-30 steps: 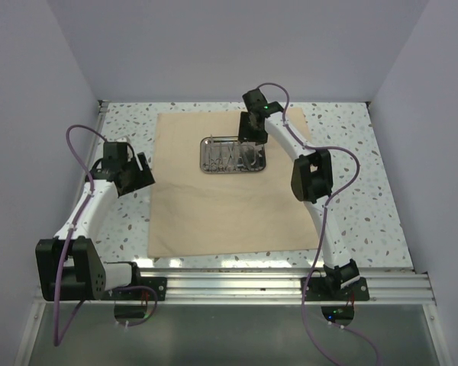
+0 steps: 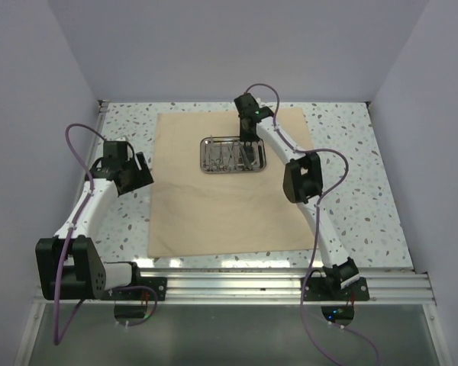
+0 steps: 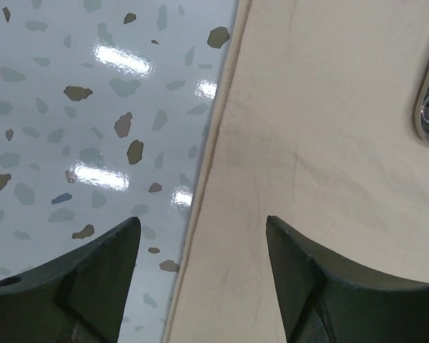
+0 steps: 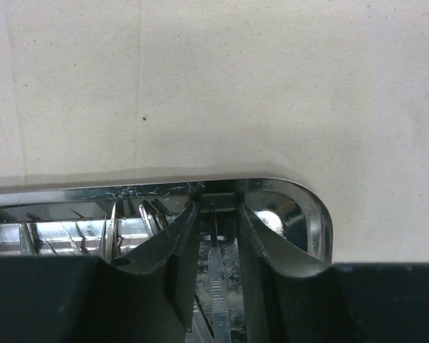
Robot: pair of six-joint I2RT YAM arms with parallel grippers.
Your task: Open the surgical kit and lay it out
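Observation:
The steel tray [image 2: 215, 171] lies on the beige cloth, holding several thin metal instruments side by side. My right gripper [image 2: 249, 140] is over the tray's back right part, its fingers a short way apart. In the right wrist view, a slim instrument with a ribbed handle [image 4: 219, 286] shows in the gap of the right gripper, inside the tray [image 4: 86, 193]; whether the pads touch it cannot be told. My left gripper stands open and empty over the cloth's left edge, away from the tray.
The beige cloth [image 2: 214, 221] is bare in front of the tray and to its left. Speckled tabletop [image 2: 351, 198] shows clear on the right side, and the left wrist view has more speckled tabletop [image 3: 93, 214] beside the cloth.
My right gripper has shifted slightly left and toward the front over the tray, and its fingers look closer together. The left arm and the tray have stayed in place.

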